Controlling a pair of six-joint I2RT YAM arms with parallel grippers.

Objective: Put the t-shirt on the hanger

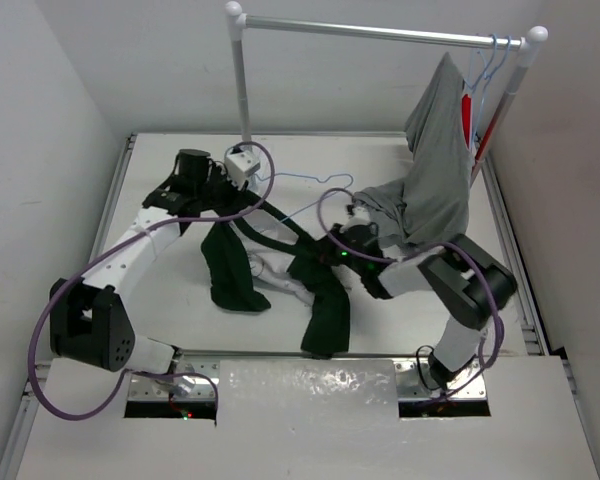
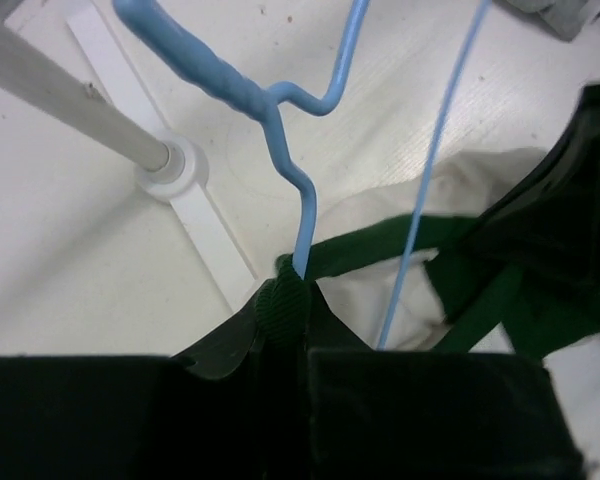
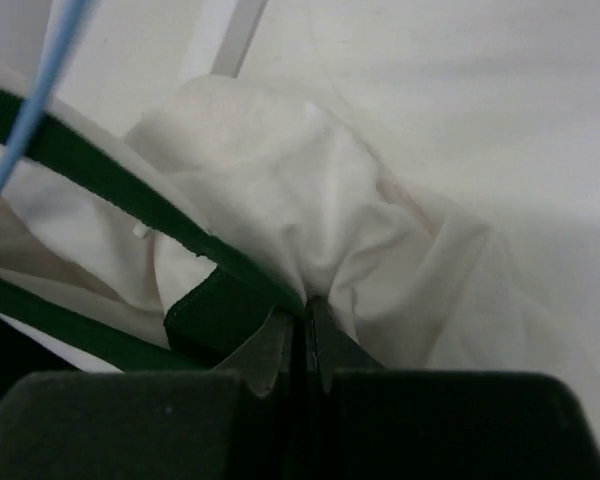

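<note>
The white and dark green T-shirt [image 1: 326, 310] lies on the table, its green bands stretched between my grippers. My left gripper [image 1: 242, 182] is shut on a bunched green part of it, with the blue hanger [image 2: 302, 200] [image 1: 321, 178] reaching out from that same spot. My right gripper [image 1: 330, 250] is shut low at the shirt's green-edged band, down by the white cloth [image 3: 260, 180]; what lies between its fingertips is hard to tell, though the band runs into them.
A metal rack [image 1: 380, 32] spans the back, with blue hangers [image 1: 488, 70] and hanging grey cloth [image 1: 435, 170] on its right, some resting on the table. The rack's left post [image 2: 70, 95] stands beside the left gripper. The table is bare at left and front right.
</note>
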